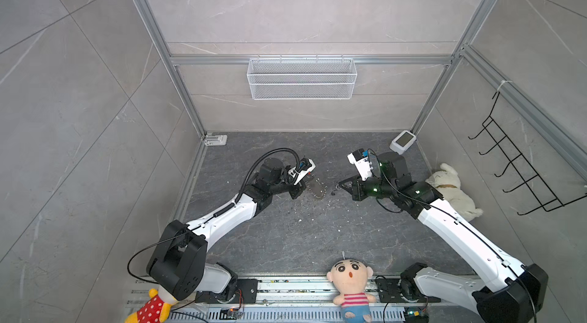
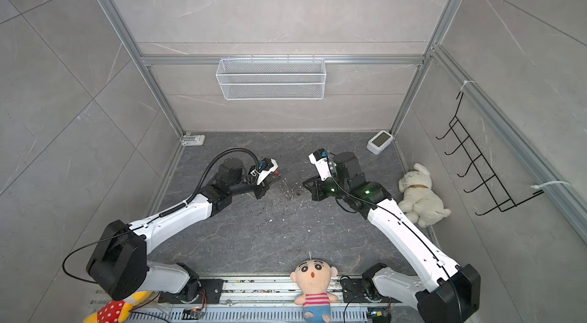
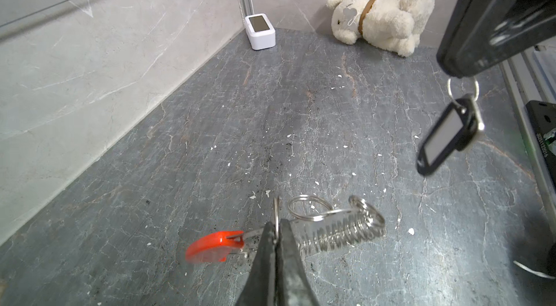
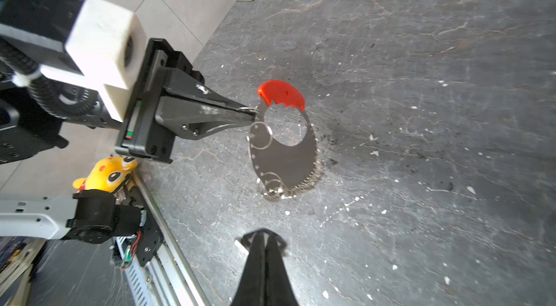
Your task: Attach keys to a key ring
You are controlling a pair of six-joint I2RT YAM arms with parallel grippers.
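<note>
My left gripper is shut on a thin metal part of the key-ring assembly: a metal loop body (image 4: 280, 164) with a red end (image 4: 281, 91) (image 3: 211, 245) and small wire rings (image 3: 309, 197). It hangs above the floor. My right gripper is shut, facing the left one, with a black key tag (image 3: 440, 138) hanging beneath its fingertips by a split ring (image 3: 476, 89). The two grippers are apart, near the middle of the workspace in both top views.
Grey floor (image 1: 305, 237) is mostly clear, with small flecks. A white device (image 3: 260, 33) and white plush toy (image 3: 393, 19) sit along the right wall. A wire basket (image 1: 301, 78) hangs on the back wall; a black hook rack (image 1: 513, 157) on the right.
</note>
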